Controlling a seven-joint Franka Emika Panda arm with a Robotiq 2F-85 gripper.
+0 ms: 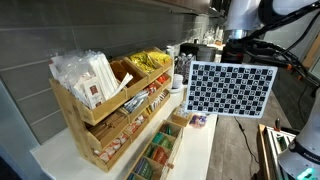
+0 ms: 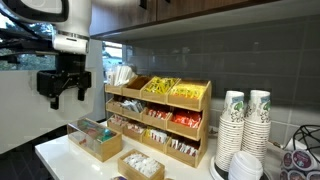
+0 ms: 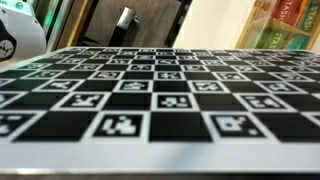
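A black-and-white checkerboard panel [image 1: 231, 90] hangs in the air above the right part of the white counter. In the wrist view the same panel [image 3: 180, 103] spreads across the frame at a steep slant, small square markers in its white fields. My gripper [image 2: 65, 97] is raised at the left of the second exterior view, dark and pointing down. In the first exterior view the panel covers much of it. How the panel is fastened, and whether the fingers grip it, does not show.
A wooden tiered rack [image 2: 165, 105] holds packets and sachets against the wall. Before it stand a clear-sided divided bin [image 2: 98, 140] and a small box [image 2: 141, 165]. Stacked paper cups [image 2: 231, 125] are at the right. The front counter [image 1: 205, 150] has bare room.
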